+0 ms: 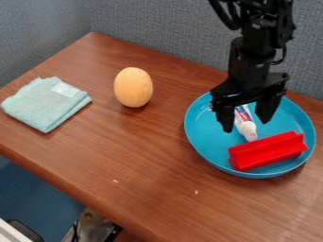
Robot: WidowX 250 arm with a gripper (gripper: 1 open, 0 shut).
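My black gripper [245, 115] hangs open over the blue plate [206, 139] at the right, its fingertips on either side of a white tube [247, 129] with a red and blue label. The tube lies on the plate, partly hidden by the gripper. A red object [266, 151], long and narrow, lies on the plate in front of the tube. I cannot tell whether the fingers touch the tube.
An egg-shaped orange object [132, 87] stands left of the plate. A folded pale blue cloth [45, 102] lies at the table's left edge. The front and middle of the wooden table [127, 180] are clear.
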